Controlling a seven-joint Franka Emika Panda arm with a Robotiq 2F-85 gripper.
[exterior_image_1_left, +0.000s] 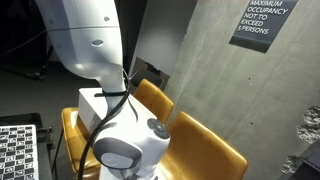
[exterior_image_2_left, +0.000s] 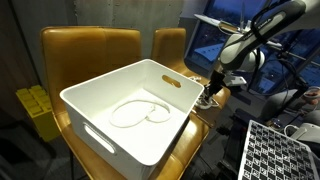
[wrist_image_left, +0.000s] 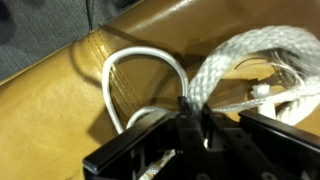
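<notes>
A thick white rope curves up from between the fingers of my gripper in the wrist view, and the fingers are closed on it. Thinner white cord loops on the tan leather seat beside it. Exterior view 2 shows my gripper low over a chair at the right, just past the white bin. Inside that bin lies a loop of white cord. My arm hides the gripper in exterior view 1.
Tan chair backs rise behind the bin. A black-and-white patterned board is at the lower right. Yellow blocks stand at the left. A wall runs behind the chairs.
</notes>
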